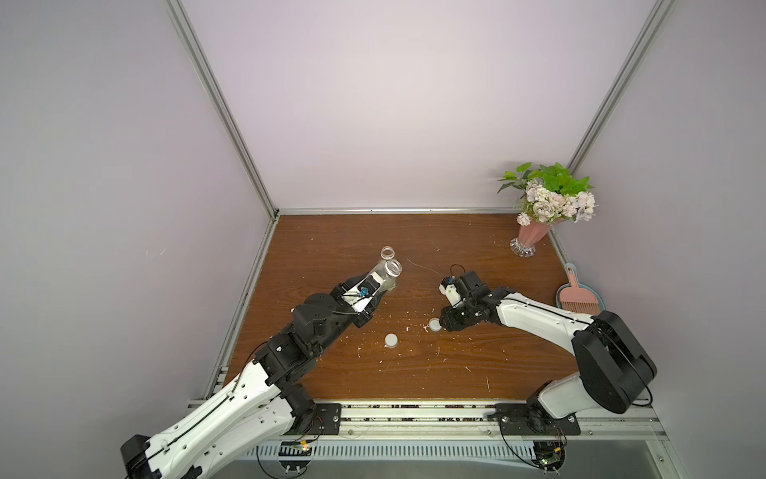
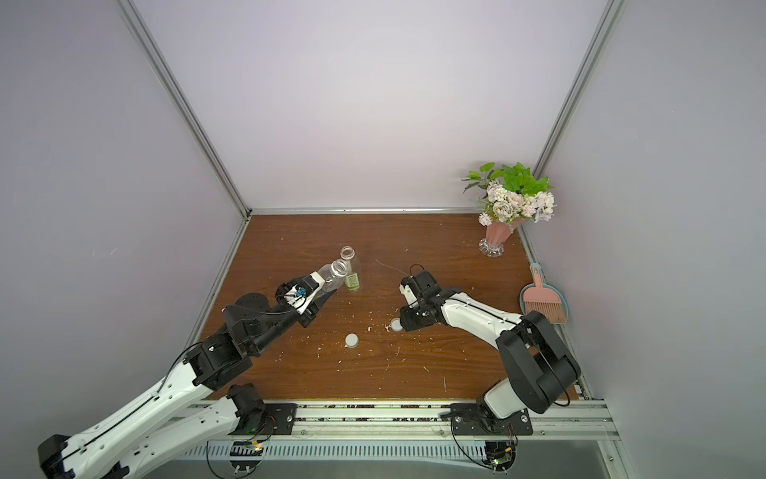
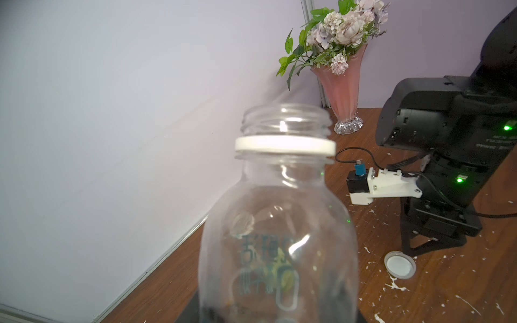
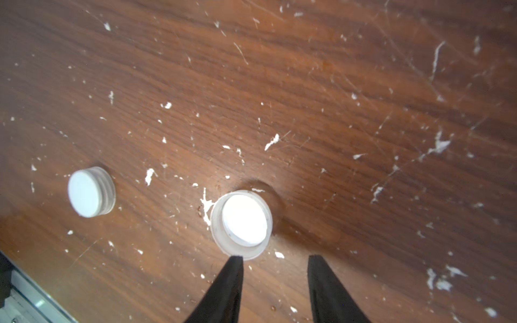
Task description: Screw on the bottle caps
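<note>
My left gripper [image 1: 376,289] is shut on a clear bottle [image 3: 280,226], held tilted with its uncapped threaded neck facing up and away. One white cap [image 4: 245,220] lies on the table, seemingly with its hollow side up. Just in front of it, in the right wrist view, my right gripper stands open and empty, its dark fingers [image 4: 229,285] parted. A second white cap [image 4: 86,192] sits apart to the left, smooth face up. Behind the held bottle stands another uncapped bottle [image 2: 352,276] with a green label.
A pink vase [image 1: 533,233] of flowers stands at the back right. Along the right wall rest a pink brush and dustpan [image 1: 580,297]. White scraps litter the wooden table [image 1: 335,239], whose back area is mostly clear.
</note>
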